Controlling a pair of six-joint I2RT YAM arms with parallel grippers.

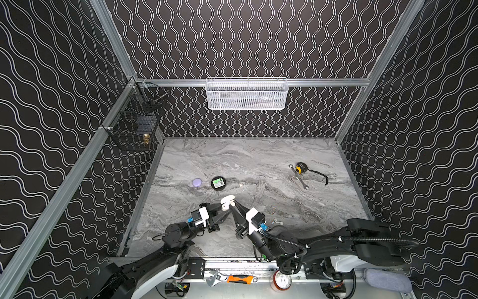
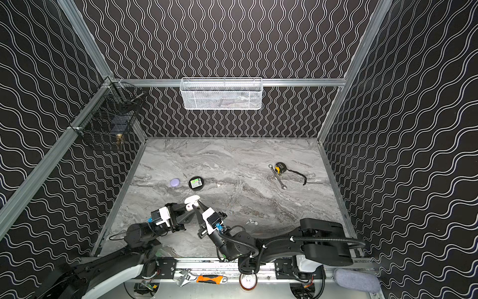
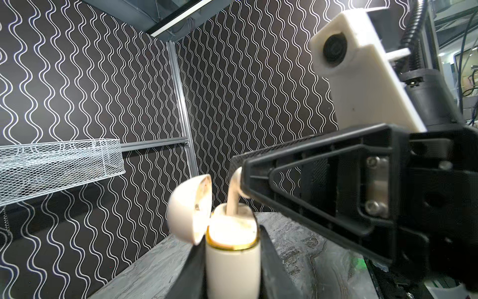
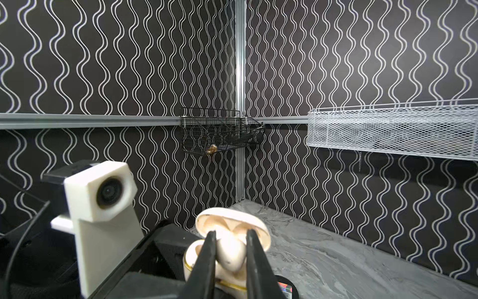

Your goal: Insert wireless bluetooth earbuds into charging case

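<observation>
The white charging case point(image 3: 233, 269) has its lid point(image 3: 190, 209) swung open and a gold band round its mouth. My left gripper point(image 1: 222, 207) is shut on it above the table. A white earbud point(image 4: 231, 252) sits between the fingers of my right gripper, which is shut on it. In the left wrist view that earbud's stem point(image 3: 233, 194) points down at the case's mouth, and its lower end looks to be at the opening; how deep it sits cannot be told. Another small white piece point(image 1: 241, 185), perhaps an earbud, lies on the table beyond the case.
On the table point(image 1: 268, 149) lie a purple disc point(image 1: 197, 183) and a black round tin point(image 1: 218, 183). A wrench point(image 1: 299, 178) and a tape measure point(image 1: 301, 168) rest at the right. Open table surrounds the far side of the grippers.
</observation>
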